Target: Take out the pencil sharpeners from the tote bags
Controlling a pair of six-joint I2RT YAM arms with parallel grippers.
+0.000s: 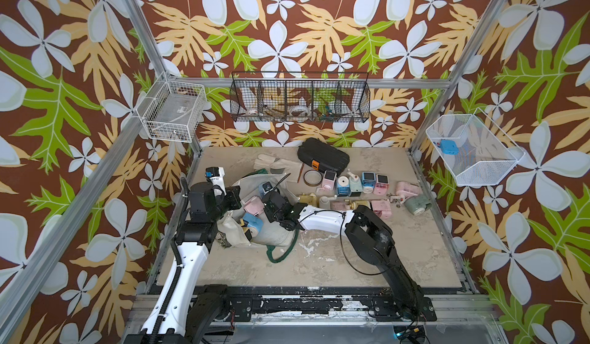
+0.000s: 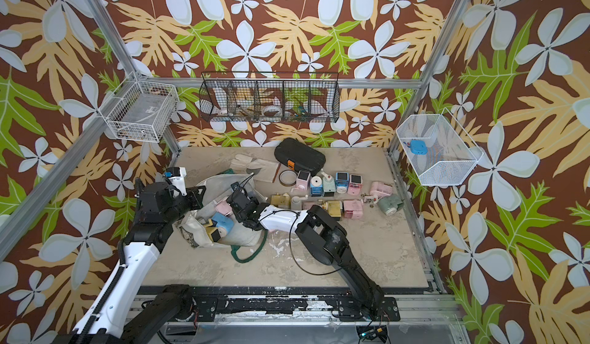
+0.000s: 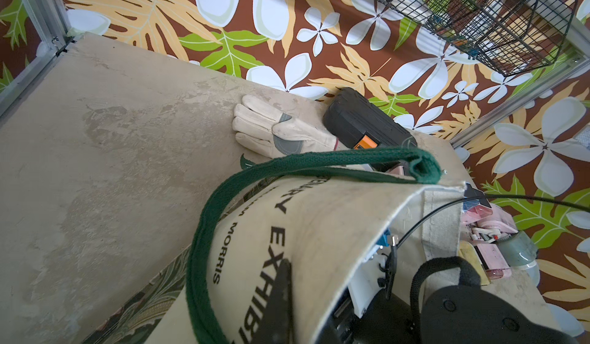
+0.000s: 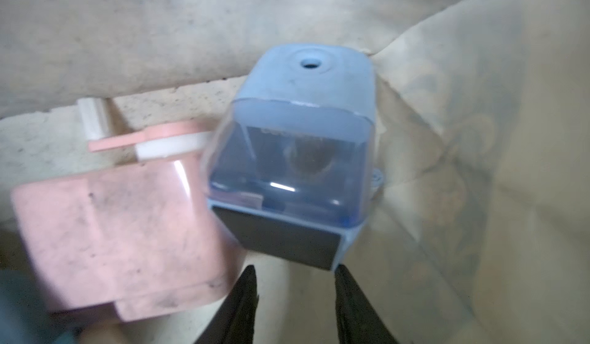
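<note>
The cream tote bag [image 3: 245,264] with green handles lies at the table's left, its mouth spread. My left gripper [image 1: 236,197] is shut at the bag's left side, its dark fingers [image 3: 279,310] on either side of the fabric rim in the left wrist view. Inside the bag, my right gripper points at a blue sharpener [image 4: 307,104]; its fingers stand apart with nothing between them, the blue sharpener just beyond their tips. Beside it lies a pink sharpener [image 4: 129,239]. From above, a light blue sharpener [image 1: 252,222] and a yellow-black one [image 2: 213,232] show in the bag.
Several sharpeners, including a pink one [image 1: 381,207] and a green one [image 1: 418,205], stand right of the bag. A black case [image 1: 322,156], tape ring [image 1: 312,178] and glove [image 3: 270,128] lie behind. The table's front right is clear.
</note>
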